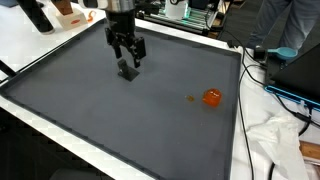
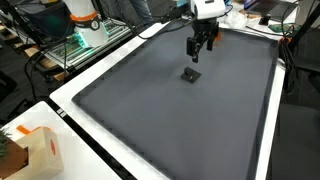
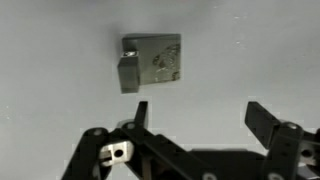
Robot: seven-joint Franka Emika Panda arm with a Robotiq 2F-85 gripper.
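Note:
A small dark grey square piece with a narrow block along one side (image 3: 158,62) lies on the dark table. It also shows as a dark patch (image 1: 127,70) below my gripper in exterior view 1, and as a dark piece (image 2: 190,75) in exterior view 2. Above it hangs my gripper (image 1: 127,50), its fingers parted. In the wrist view the two fingertips stand wide apart, the gripper having only bare table between them. The piece sits beyond the left finger, apart from it.
An orange-brown round object (image 1: 211,97) rests toward the table's right side, with a tiny orange spot (image 1: 191,98) beside it. Most of the tabletop (image 2: 170,125) is clear. A white cloth (image 1: 277,140) lies outside the table's edge.

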